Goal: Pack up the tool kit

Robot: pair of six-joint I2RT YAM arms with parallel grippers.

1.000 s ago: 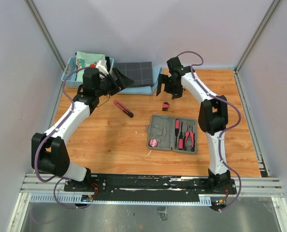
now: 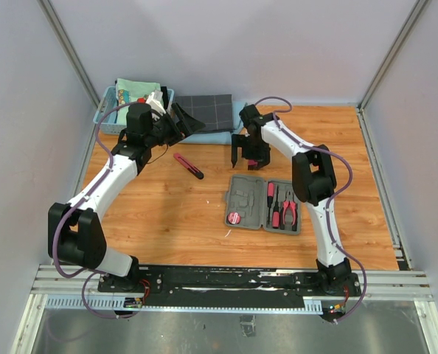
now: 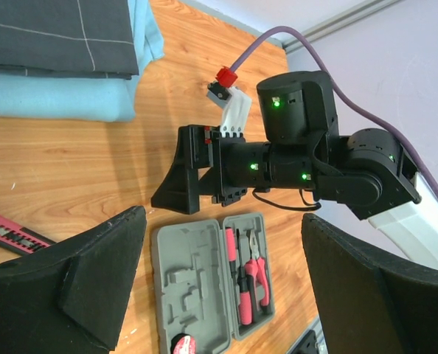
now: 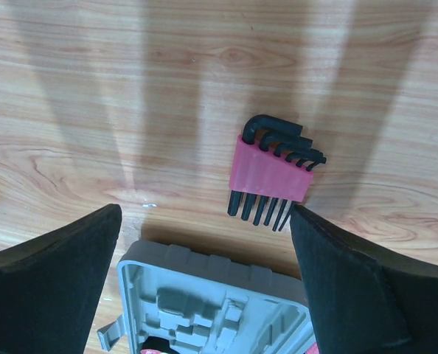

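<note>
The grey tool case (image 2: 237,218) lies open on the table, screwdrivers and red pliers (image 2: 289,212) in its right half and a round red-and-white tape measure (image 2: 234,218) in its left half. Just behind it is the red hex key set (image 4: 270,171), lying on the wood. My right gripper is open above the set, which lies beyond the right finger's tip and not between the fingers. To the left rests a red-and-black utility knife (image 2: 189,166). High at the back left, my left gripper (image 2: 186,126) holds its fingers apart, with nothing seen between them.
A blue basket (image 2: 108,122) with cloths stands at the back left. Beside it, a dark folded cloth (image 2: 208,112) lies on light blue fabric (image 2: 211,138). Bare wood (image 2: 160,228) stretches across the front left of the table.
My right gripper has moved forward and left, coming down over the hex key set. The left arm, case and knife look unmoved.
</note>
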